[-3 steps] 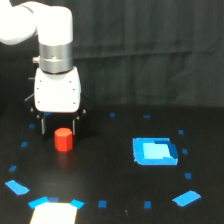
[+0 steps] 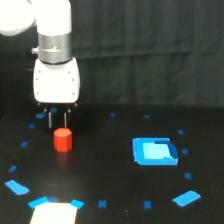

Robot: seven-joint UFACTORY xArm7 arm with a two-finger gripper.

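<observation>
A small red block [image 2: 63,140] is on the dark table at the left, its near side and top in plain sight. Behind or above it in the camera view is my gripper [image 2: 62,120], pointing down from the white arm. The two dark fingers stand apart, and nothing shows between them. Against the dark background their tips are hard to make out, so I cannot tell how high they are over the block. To the right lies a blue-taped square [image 2: 136,151] with a pale blue and white middle.
Small blue tape marks dot the table, with larger blue strips [image 2: 186,198] near the front corners. A pale square [image 2: 54,213] sits at the front left edge. Bare dark table separates the block from the taped square.
My gripper now sits a little higher in the picture. The red block is in nearly the same place, and the taped square has not moved.
</observation>
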